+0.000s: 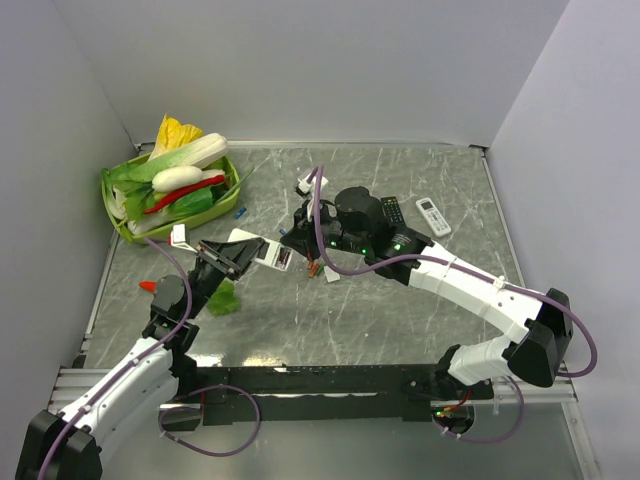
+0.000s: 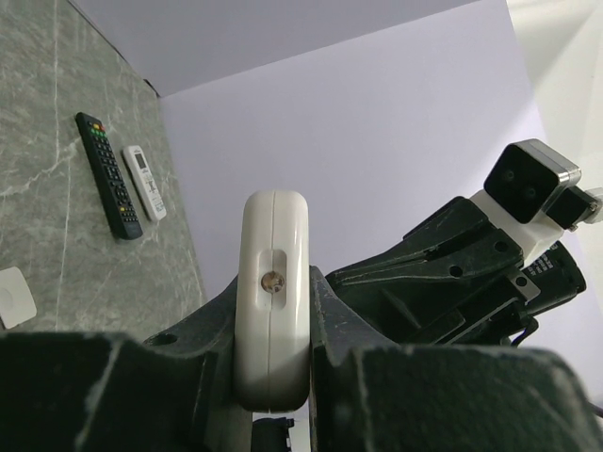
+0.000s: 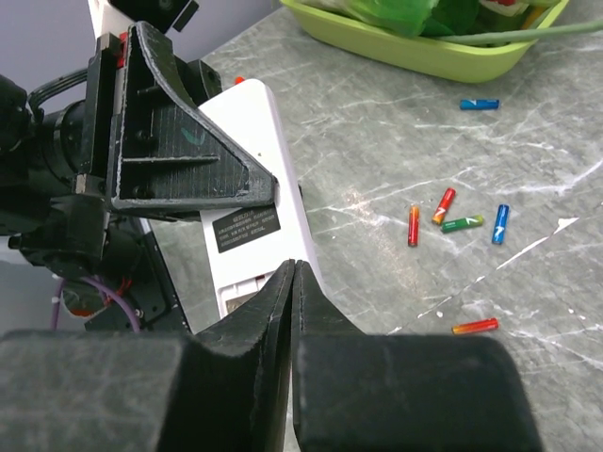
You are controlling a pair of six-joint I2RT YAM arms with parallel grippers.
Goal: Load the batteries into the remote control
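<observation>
My left gripper [image 1: 240, 258] is shut on the white remote [image 3: 264, 160], held in the air with its battery compartment turned up. In the left wrist view the remote [image 2: 271, 301] stands end-on between the fingers. My right gripper is shut with nothing visible between its fingers, its tips at the lower end of the remote's open compartment, hiding part of it. Loose batteries lie on the table beyond: red ones [image 3: 413, 226], a green one [image 3: 462, 223] and blue ones [image 3: 500, 224].
A green basket of vegetables [image 1: 140, 225] fills the back left. A black remote [image 2: 108, 174], a second white remote [image 1: 433, 215] and a small white piece [image 2: 14, 297] lie on the table. The front middle is mostly clear.
</observation>
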